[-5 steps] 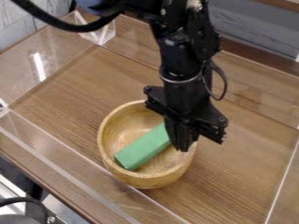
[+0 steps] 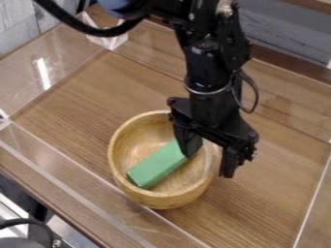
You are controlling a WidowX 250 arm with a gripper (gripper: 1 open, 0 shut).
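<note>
My black gripper hangs over the right part of a round wooden bowl, its fingers open and pointing down. A green block lies slantwise in the bowl, its upper end close to the left finger. Whether the finger touches it I cannot tell.
The wooden table has clear room left of the bowl and to its right. A clear plastic bracket sits at the back left. A clear rim runs along the near left edge, with cables beyond it.
The gripper has opened over the bowl, its fingers now spread apart beside the green block. The bowl and block look unmoved.
</note>
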